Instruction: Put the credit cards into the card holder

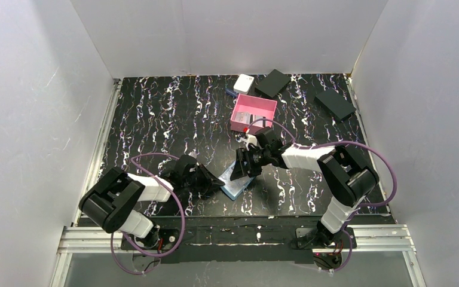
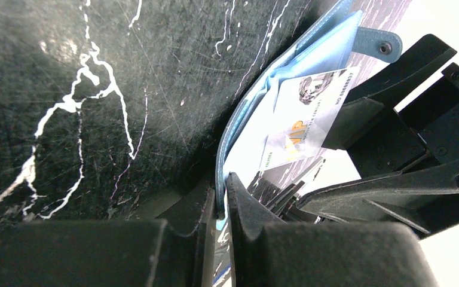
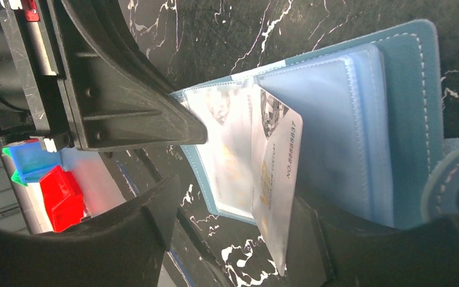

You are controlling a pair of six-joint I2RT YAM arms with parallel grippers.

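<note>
The blue card holder [image 3: 409, 119] lies spread on the table, its clear pockets facing up. In the left wrist view, my left gripper is shut on one edge of the holder [image 2: 242, 113]. A white card [image 3: 278, 170] is tilted up over the holder, beside a clear pocket that shows card print through it. My right gripper stands open above the holder, with the tilted card close to one of its fingers [image 3: 311, 239]. Whether they touch, and whether the card's lower edge is inside a pocket, I cannot tell.
Behind the holder stands a pink box [image 1: 258, 103] with cards in it. A white object [image 1: 243, 84] and black blocks [image 1: 272, 84] [image 1: 335, 104] lie near the back. The left rear of the table is free.
</note>
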